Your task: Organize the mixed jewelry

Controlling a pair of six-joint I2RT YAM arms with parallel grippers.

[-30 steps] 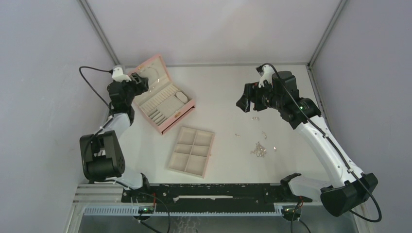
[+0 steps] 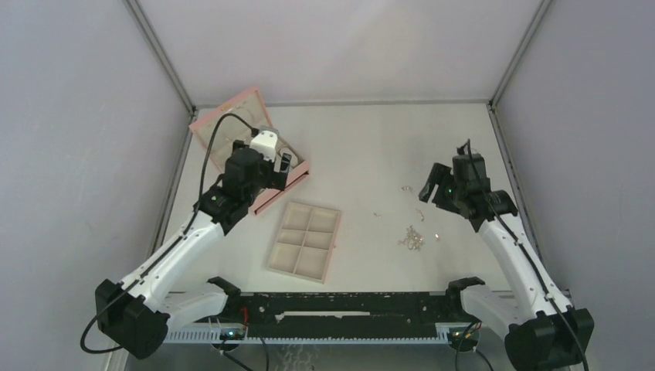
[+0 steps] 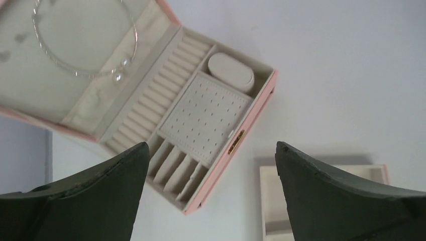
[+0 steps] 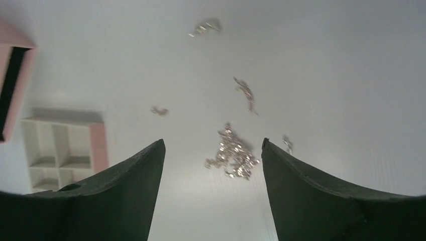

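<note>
The pink jewelry box (image 3: pixel 203 110) stands open at the back left, a necklace (image 3: pixel 56 60) in its raised lid and a padded oval piece (image 3: pixel 231 72) in one corner. My left gripper hovers over that area, open and empty, and hides much of the box from above. On the right of the table lies a tangled pile of jewelry (image 4: pixel 235 153). Small pieces lie apart around it: a chain (image 4: pixel 246 95), a farther piece (image 4: pixel 206 26), a small one (image 4: pixel 160 111) and another piece (image 4: pixel 288 144). My right gripper is open above this side, touching none of them.
An empty tray (image 2: pixel 306 239) with several compartments and a pink side sits front of centre, between the box and the loose jewelry. The table's back middle is clear. Grey walls (image 2: pixel 587 116) bound the workspace on both sides and behind.
My left arm has swung right and toward the front, from the lid to over the box's front part. The right gripper has moved right and nearer the front. The jewelry and tray have not moved.
</note>
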